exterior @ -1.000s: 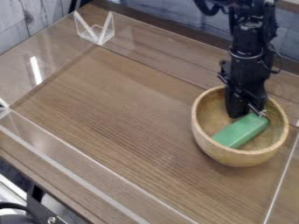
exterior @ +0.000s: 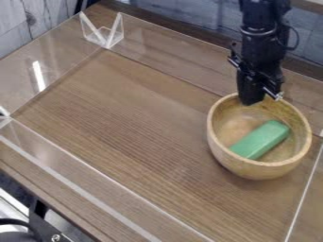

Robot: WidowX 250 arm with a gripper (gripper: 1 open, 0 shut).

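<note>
A wide tan bowl (exterior: 228, 155) sits on the wooden table at the right, with a green block (exterior: 260, 141) lying inside it. The black gripper (exterior: 252, 97) is shut above the bowl's back rim, apart from the block; nothing shows between its fingers.
The left and middle of the wooden table (exterior: 113, 123) are clear. A clear plastic object (exterior: 104, 30) stands at the back left. The black arm reaches in from the top right.
The gripper has risen from down in the bowl, over the green block, to above the back rim. The block stays in the bowl.
</note>
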